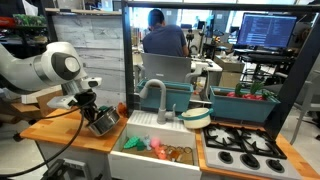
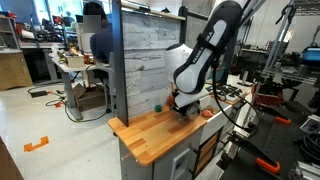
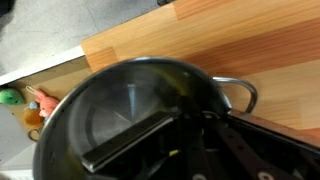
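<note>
A shiny metal pot (image 1: 104, 123) leans tilted on the wooden counter left of the sink. In the wrist view the pot (image 3: 120, 95) opens wide toward the camera, its loop handle (image 3: 247, 92) to the right. My gripper is shut, its dark fingers crossing the pot's mouth. Whether the thin rim lies between them is hidden. From the side, the gripper (image 1: 90, 112) reaches down at the pot's left edge. The arm blocks most of the pot in exterior view 2.
The sink (image 1: 158, 141) just right holds several colourful toys. A gas stove (image 1: 245, 150) stands farther right, with a lidded round container (image 1: 196, 118) behind the sink. Bare wooden counter (image 2: 150, 133) lies beside the arm.
</note>
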